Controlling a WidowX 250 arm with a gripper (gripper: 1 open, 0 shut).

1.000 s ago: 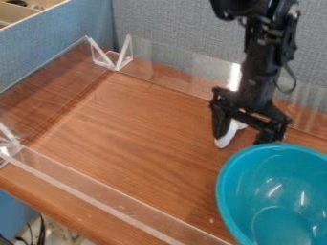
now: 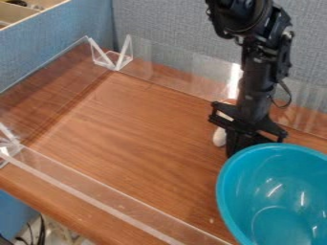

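Observation:
My black gripper (image 2: 240, 139) is low over the wooden table at the right, just behind the turquoise bowl (image 2: 274, 196). Its fingertips are dark and partly hidden, so whether they are open or shut does not show clearly. A small white object (image 2: 220, 138) shows just left of the fingers, partly hidden by them; I cannot tell whether they touch it.
Clear panels with white corner brackets (image 2: 113, 55) edge the wooden table (image 2: 128, 144). The middle and left of the table are bare. A grey padded wall stands behind, and cables hang at the bottom left.
The gripper has shifted and turned slightly, its fingertips now lower and nearer the bowl's back rim. More of the white object is covered by the gripper than a second ago.

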